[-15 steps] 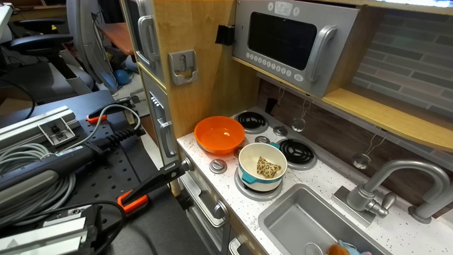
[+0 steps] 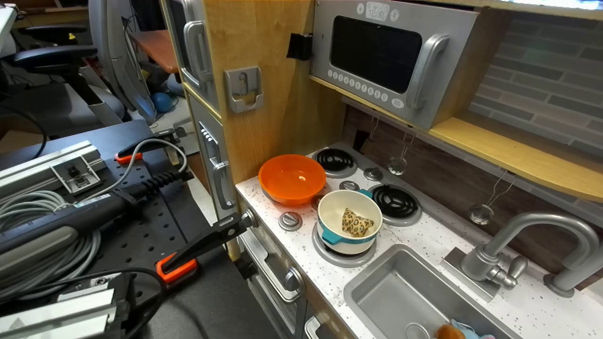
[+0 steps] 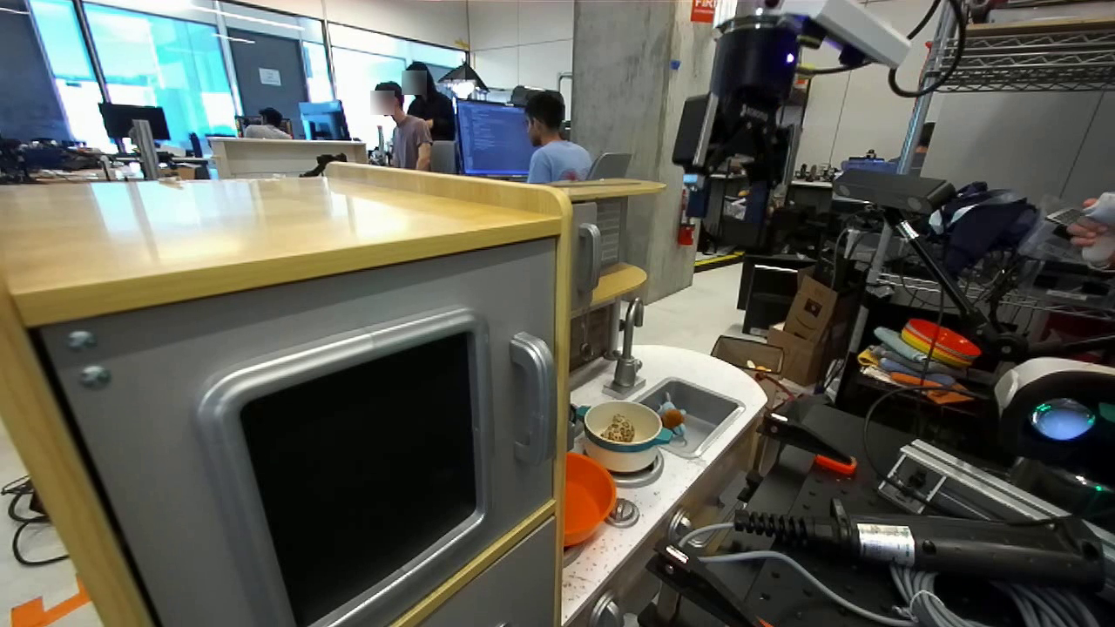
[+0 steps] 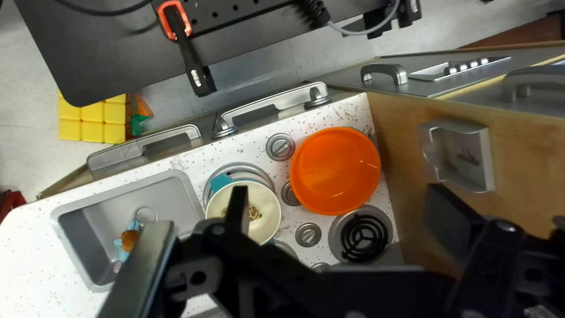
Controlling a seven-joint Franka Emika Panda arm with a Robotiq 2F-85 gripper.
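Note:
On the front burner beside the sink stands a cream pot (image 2: pixel 350 221) with teal handles, and a leopard-print cloth item (image 2: pixel 357 222) lies inside it. An empty orange bowl (image 2: pixel 292 179) sits on the stove's left end, near the wooden side panel. Two fingers of my gripper stand wide apart in the wrist view, open, with nothing held between them. One finger hides part of the pot there. In the second exterior view the gripper hangs high above the counter. An orange and blue soft toy (image 4: pixel 127 241) rests in the grey sink (image 4: pixel 175 185).
The faucet (image 2: pixel 531 237) rises behind the sink, and the microwave (image 2: pixel 384 56) and wooden shelf overhang the back of the counter. A tall cabinet (image 3: pixel 303 418) bounds the bowl's side. A black table (image 2: pixel 215 299) with clamps and cables faces the stove.

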